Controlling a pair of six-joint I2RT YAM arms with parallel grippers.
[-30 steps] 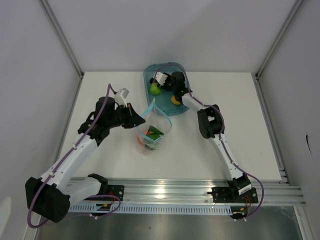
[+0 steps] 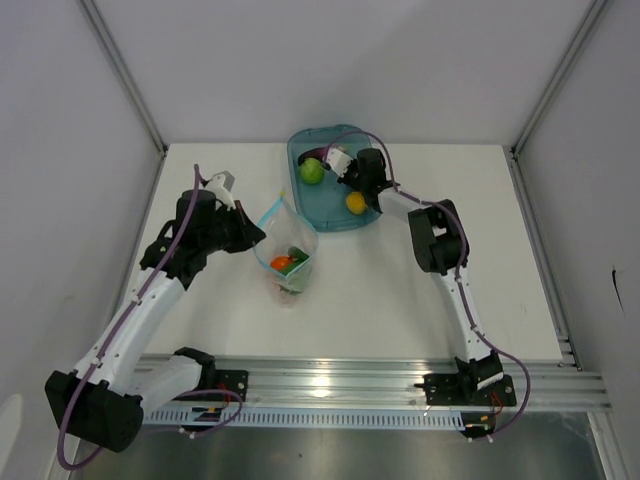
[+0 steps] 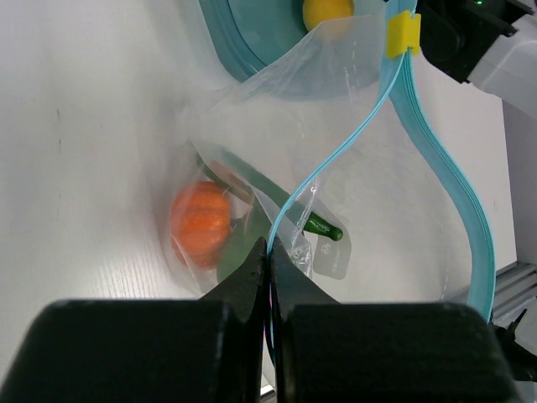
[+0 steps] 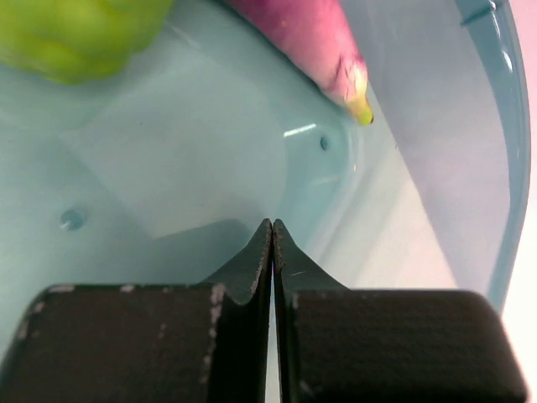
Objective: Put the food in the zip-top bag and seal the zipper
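Note:
My left gripper is shut on the blue-edged rim of the clear zip top bag [image 2: 291, 222], whose mouth hangs open. Inside the bag lie an orange pumpkin-like piece [image 3: 200, 222] and a green vegetable [image 3: 320, 225]. Over the blue bin [image 2: 325, 212] my right gripper is shut, with nothing between its fingertips. The purple eggplant [image 4: 306, 42] rests in the bin ahead of those fingertips, apart from them; its far end is out of the right wrist view. Beside it sits a green round vegetable [image 4: 80, 38].
A yellow-orange round food [image 2: 355, 203] lies in the bin near its front right. The bin's wall [image 4: 495, 168] rises close to the right gripper. A yellow slider [image 3: 403, 34] sits on the bag's rim. White table to the right is clear.
The fingers of my right gripper snapped shut without catching the purple eggplant in the blue bin. My right gripper has drawn back to the right, so the eggplant now lies farther ahead. The left gripper has shifted left with the bag's rim.

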